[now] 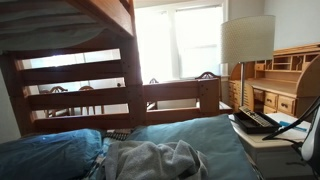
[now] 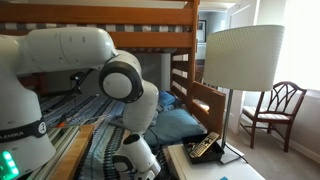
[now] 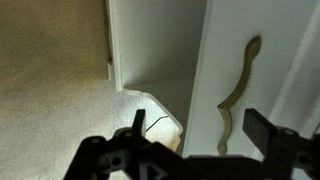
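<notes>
In the wrist view, a white furniture panel [image 3: 220, 85] carries a curved bronze handle [image 3: 238, 95]. My gripper stands open in front of it, its dark fingers wide apart and nothing visible between them. The handle lies just beyond the fingertips, nearer the right one. A greyish white recess or side panel [image 3: 162, 45] shows left of the handled panel; whether it is the inside of a drawer I cannot tell. In exterior view 2 the white arm [image 2: 140, 155] reaches down beside the white nightstand [image 2: 190, 165], and its fingertips are out of view.
On the nightstand stand a lamp [image 2: 240, 60] and a black tray [image 2: 207, 147] holding a remote-like object. A bed with blue bedding [image 1: 190, 135] and a wooden bunk frame [image 1: 130, 75] adjoin it. Beige carpet [image 3: 50, 100] lies at the left of the wrist view.
</notes>
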